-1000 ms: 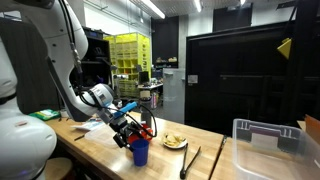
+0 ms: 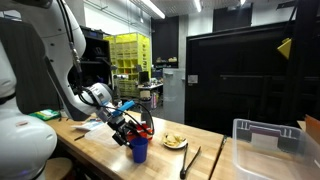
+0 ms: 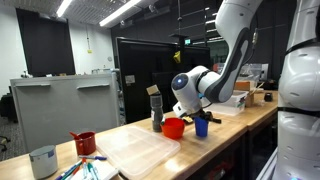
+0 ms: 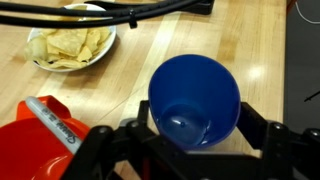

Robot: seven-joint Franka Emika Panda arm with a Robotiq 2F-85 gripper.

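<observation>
A blue cup (image 4: 195, 105) stands upright in the wrist view, its open top facing the camera. The fingers of my gripper are spread wide at the cup's near side, one to the left and one to the right. Whether they press on its wall cannot be made out. Exterior view 1 shows the cup (image 2: 139, 151) under the arm's end, near the table's front edge. From the other side, the cup (image 3: 202, 128) appears right of a red bowl (image 3: 174, 128). A marker (image 4: 52, 123) lies in that red bowl (image 4: 25, 150).
A white bowl of chips (image 4: 75, 45) stands farther back. Right of the cup lies a dark long tool (image 2: 190, 162), then a clear plastic bin (image 2: 268, 150). A pale tray (image 3: 140, 148), a pot (image 3: 43, 160) and a red mug (image 3: 85, 143) occupy the table's other end.
The cup and the arm's end have shifted very slightly in exterior view 1. Nothing else has visibly changed.
</observation>
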